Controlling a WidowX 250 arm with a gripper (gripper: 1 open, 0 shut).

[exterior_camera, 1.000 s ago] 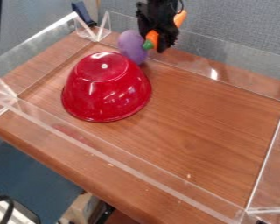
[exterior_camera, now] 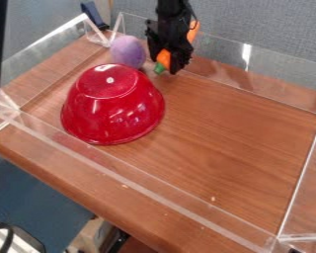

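Note:
At the back of the clear-walled tray, my black gripper [exterior_camera: 170,51] is lowered over an orange object with a green tip [exterior_camera: 162,61], which looks like a toy carrot. Whether the fingers are closed on it I cannot tell. Just left of it rests a purple round object [exterior_camera: 127,51], perhaps an eggplant. A glossy red bowl [exterior_camera: 112,104], apparently upside down, sits at the left-middle of the tray.
Transparent walls [exterior_camera: 302,178] border the wooden floor [exterior_camera: 220,148], whose right and front parts are clear. A grey textured panel [exterior_camera: 267,44] stands behind.
Since a second ago the gripper and orange object have moved slightly down and left. The purple object has shifted left, and the red bowl slightly left and down.

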